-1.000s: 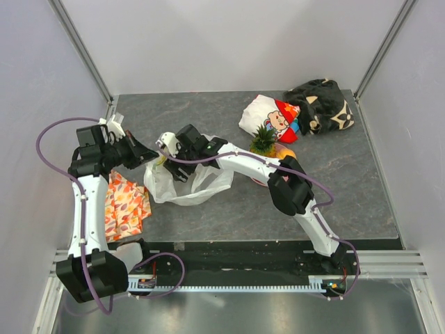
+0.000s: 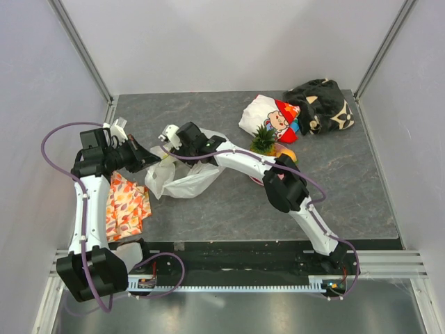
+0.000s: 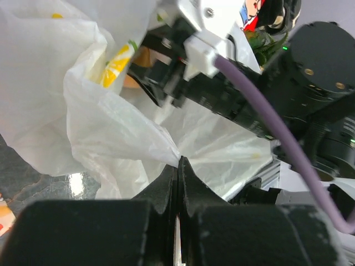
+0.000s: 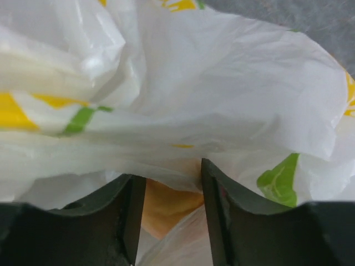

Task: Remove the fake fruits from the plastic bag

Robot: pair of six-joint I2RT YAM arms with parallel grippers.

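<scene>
The white plastic bag (image 2: 188, 182) with yellow and green print lies left of centre. My left gripper is shut on a corner of its thin film, which stretches up and left from the fingertips. From the right, my right gripper reaches into the bag, its fingers (image 4: 219, 205) parted. Between and beyond them shows a dull orange fruit (image 4: 166, 208), partly covered by a fold of film. Whether the fingers touch the fruit cannot be told. In the top view, the right fingertips are hidden by arm and bag.
A pineapple (image 2: 263, 141) and an orange fruit (image 2: 287, 154) sit in a container partly hidden behind the right arm. A cartoon-print bag (image 2: 268, 118) and dark cloth (image 2: 323, 104) lie at the back. An orange patterned cloth (image 2: 125, 209) is at left. Front centre is clear.
The right gripper has shifted slightly, its tips less visible now inside the bag. The bag's right side has drawn in and its opening has folded over. My left arm has barely moved.
</scene>
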